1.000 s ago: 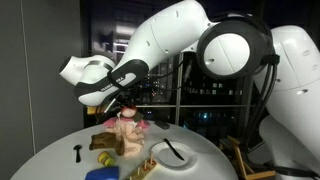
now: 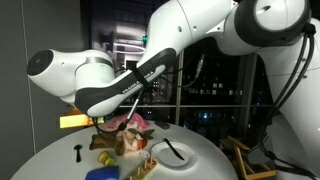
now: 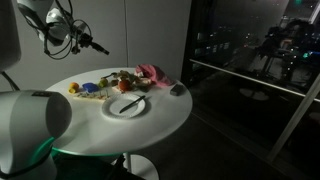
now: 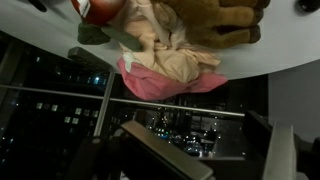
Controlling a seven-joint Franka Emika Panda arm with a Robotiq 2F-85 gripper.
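Observation:
Seen from the wrist, my gripper is open, its two fingers spread along the lower edge with nothing between them. Ahead of it lies a pink cloth (image 4: 165, 86) beside a crumpled peach cloth (image 4: 178, 62) at the table's edge. A brown plush-like thing (image 4: 222, 20) touches the peach cloth, and a red round item (image 4: 101, 9) with dark green parts sits at upper left. Exterior view 2 has the gripper (image 3: 100, 47) small and dark, raised over the far side of the table. The arm largely hides it in exterior view 1.
The white table (image 3: 165, 120) bears a plate (image 3: 124, 107) with a dark utensil on it. In exterior view 1, a blue item (image 2: 102, 173), a yellow item (image 2: 106, 158) and a dark spoon-like item (image 2: 78, 153) lie left of the plate. Tall windows stand behind.
In exterior view 1, the arm's wrist end has moved left and looks larger and lower than before. The plate, blue item and yellow item stay where they were.

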